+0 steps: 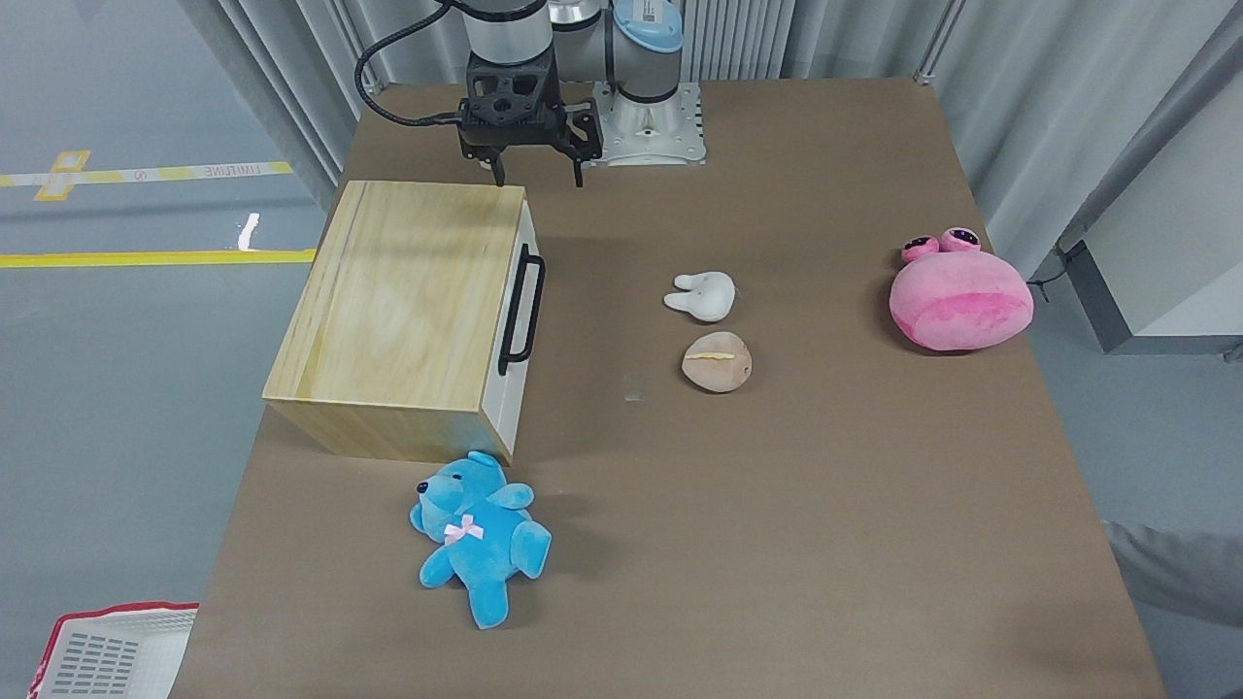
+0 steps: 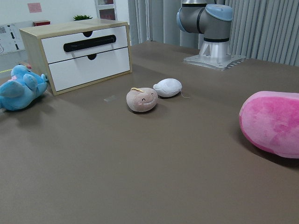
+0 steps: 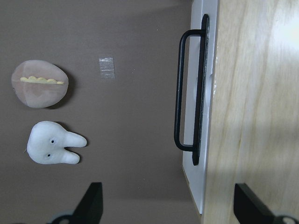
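Observation:
My gripper [image 1: 538, 169] is open, held above the back of a light wooden two-drawer cabinet [image 1: 385, 291] [image 2: 88, 67]. In the wrist view its fingers sit at the bottom corners with nothing between them. The white drawer front carries a black handle [image 3: 181, 93]. A white tooth-shaped plush [image 1: 708, 297] [image 3: 49, 143] lies right of the cabinet in the front view, near a round beige plush [image 1: 717, 362] [image 3: 39, 91] with a yellow strip. A blue bear [image 1: 489, 542] lies at the cabinet's near end. A large pink plush [image 1: 958, 301] [image 2: 273, 123] sits at the right.
The brown table [image 1: 839, 524] is clear across its near right part and between the plush toys and the arm's base [image 1: 653, 134]. A white basket [image 1: 111, 652] stands off the table at lower left.

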